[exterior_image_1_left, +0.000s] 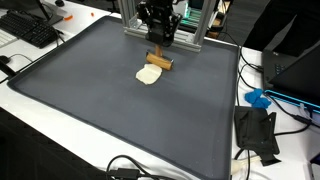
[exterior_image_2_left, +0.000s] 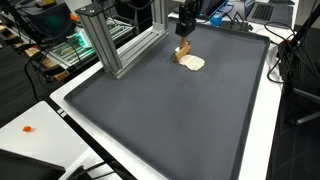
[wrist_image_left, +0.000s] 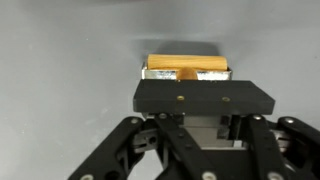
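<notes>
A wooden tool with an upright handle and a cross bar (exterior_image_1_left: 160, 60) stands on the dark table, beside a flat cream-coloured piece (exterior_image_1_left: 149, 74). My gripper (exterior_image_1_left: 160, 36) is above the tool, at its handle. In the second exterior view the wooden tool (exterior_image_2_left: 183, 51) sits just left of the cream piece (exterior_image_2_left: 191, 62), and the gripper (exterior_image_2_left: 187, 32) comes down over it. The wrist view shows the wooden bar (wrist_image_left: 188, 62) with silvery surfaces on either side of the handle. A black bar hides the fingertips' contact, so whether they grip the handle cannot be told.
A metal frame (exterior_image_2_left: 135, 42) stands behind the work area. Most of the dark table top (exterior_image_1_left: 130, 105) is bare. Black items and a blue object (exterior_image_1_left: 257, 98) lie off its right side, and a keyboard (exterior_image_1_left: 29, 29) is at the far left.
</notes>
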